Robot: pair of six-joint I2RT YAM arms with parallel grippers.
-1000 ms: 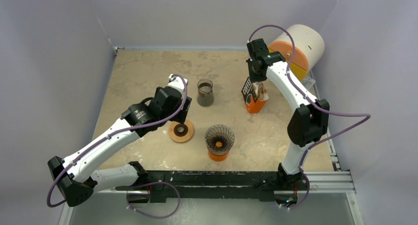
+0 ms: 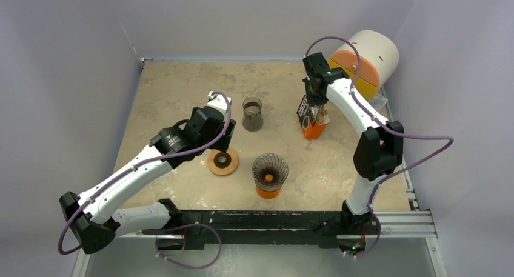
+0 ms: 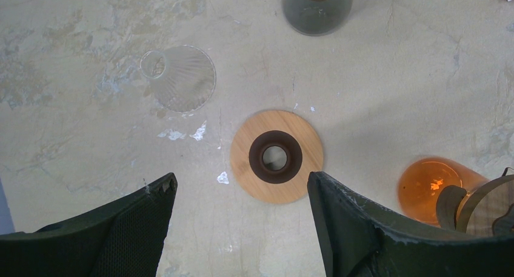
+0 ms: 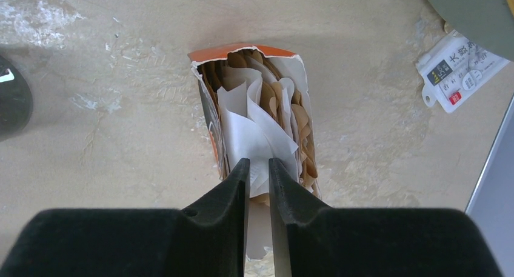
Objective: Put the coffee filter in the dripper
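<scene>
An orange-and-black box (image 2: 313,129) of coffee filters stands right of centre, white and brown papers (image 4: 248,128) inside. My right gripper is down at its top, fingertips close together at the white paper; whether they grip it I cannot tell. The glass dripper (image 2: 270,168) on an orange base stands at the front centre. My left gripper is open above a wooden disc (image 3: 303,143) with a dark ring, nothing between its fingers.
A smoked glass carafe (image 2: 253,120) stands at centre back, a clear ribbed glass (image 3: 188,83) at left. A white cylinder (image 2: 379,53) and a small packet (image 4: 460,71) are at back right.
My right gripper and arm have moved slightly down at the filter box. The left arm has not visibly moved.
</scene>
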